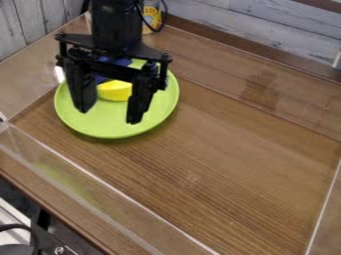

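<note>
My black gripper hangs over a green plate on the wooden table, its two finger parts spread apart. A yellow object sits on the plate behind the gripper, partly hidden by it, with something blue just above. Whether anything is between the fingers is hard to tell.
A yellow container stands at the back beside the white plank wall. The right and front of the wooden table are clear. A dark cable runs at the bottom left edge.
</note>
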